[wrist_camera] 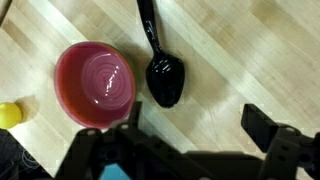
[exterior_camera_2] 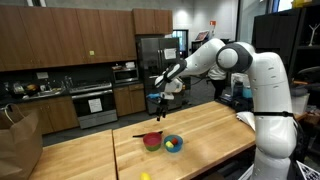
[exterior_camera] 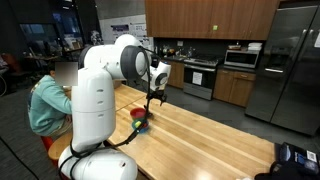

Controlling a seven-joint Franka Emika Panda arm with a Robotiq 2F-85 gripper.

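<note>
My gripper stands open above the wooden table, with nothing between its fingers. In the wrist view a black spoon [wrist_camera: 165, 80] lies on the wood, its bowl end nearest me and ahead of the gap between the fingers. Left of it sits a red bowl [wrist_camera: 94, 84], empty inside. A blue bowl [wrist_camera: 114, 173] is mostly hidden behind the gripper there. The second exterior view shows the red bowl [exterior_camera_2: 153, 142] beside the blue bowl [exterior_camera_2: 174, 144], which has colourful things in it, and my gripper [exterior_camera_2: 163, 116] above them.
A yellow object [wrist_camera: 9, 115] lies left of the red bowl. Wide bare table [exterior_camera: 200, 140] stretches away on the right in the first exterior view. Dark items [exterior_camera: 292, 160] rest at its far right corner. A person in a teal hoodie sits behind the arm.
</note>
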